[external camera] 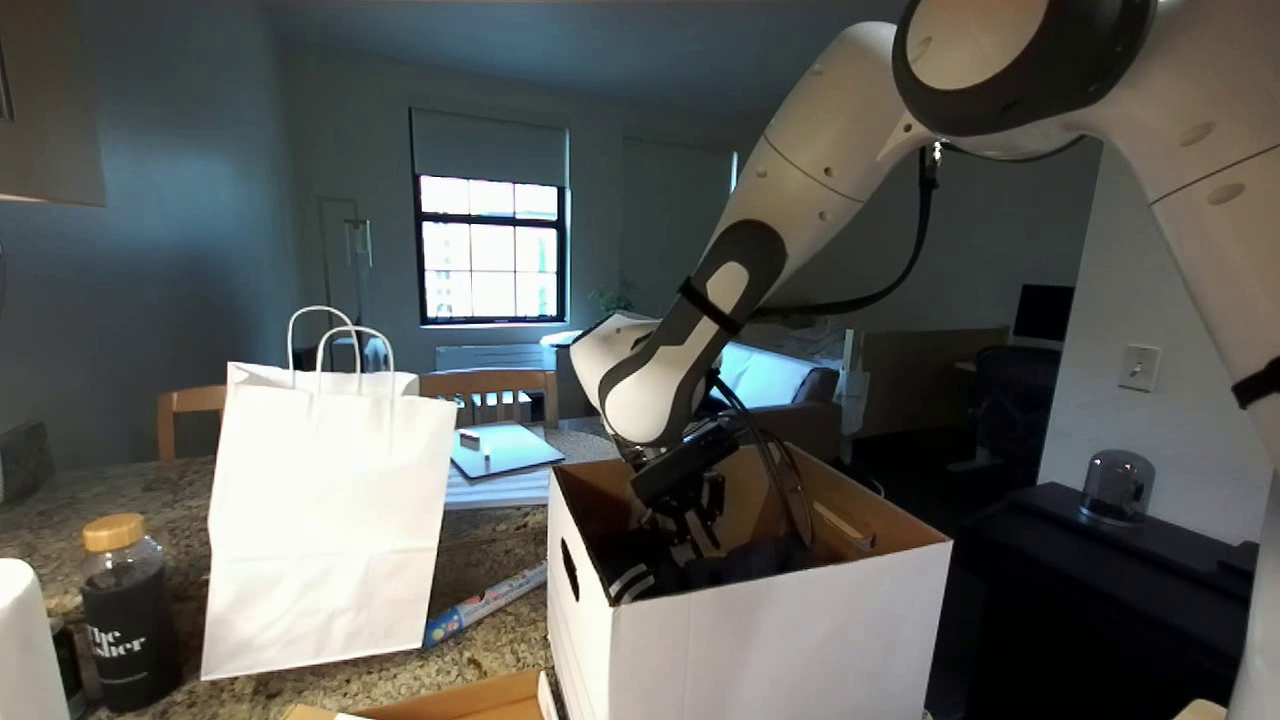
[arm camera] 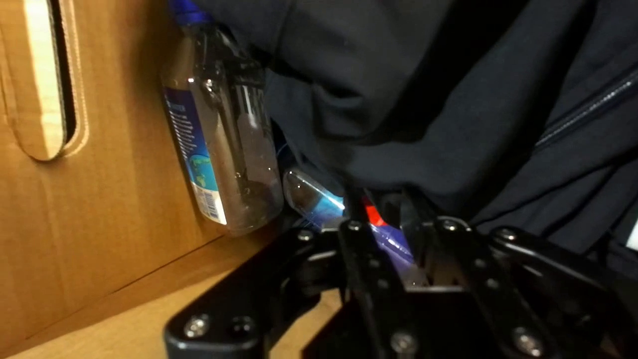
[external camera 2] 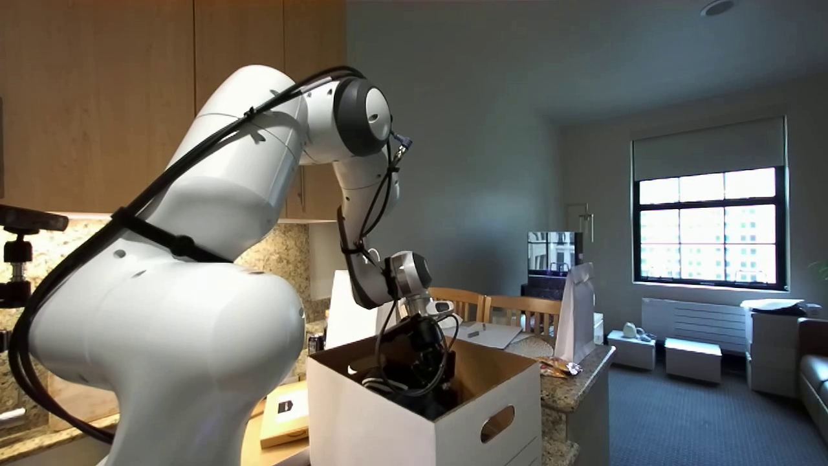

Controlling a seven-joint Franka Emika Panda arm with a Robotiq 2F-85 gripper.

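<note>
The white box (external camera: 768, 648) stands open-topped, with my gripper (external camera: 693, 546) reaching down inside it. In the wrist view the gripper is partly open, its two black fingers (arm camera: 362, 239) standing apart. A purple and red wrapped item (arm camera: 392, 242) shows in the gap between them; whether the fingers touch it, I cannot tell. Just beyond the left finger lies a clear piece with a blue label (arm camera: 317, 200), partly hidden. A clear plastic bottle (arm camera: 239, 143) with a blue cap leans by the cardboard wall. Dark cloth with a zipper (arm camera: 454, 119) fills the right side.
Cardboard walls (arm camera: 119, 197) with a handle hole close in around the gripper. On the counter left of the box stand a white paper bag (external camera: 324, 528) and a bottle with a wooden lid (external camera: 126, 618). A colourful tube (external camera: 486, 604) lies between bag and box.
</note>
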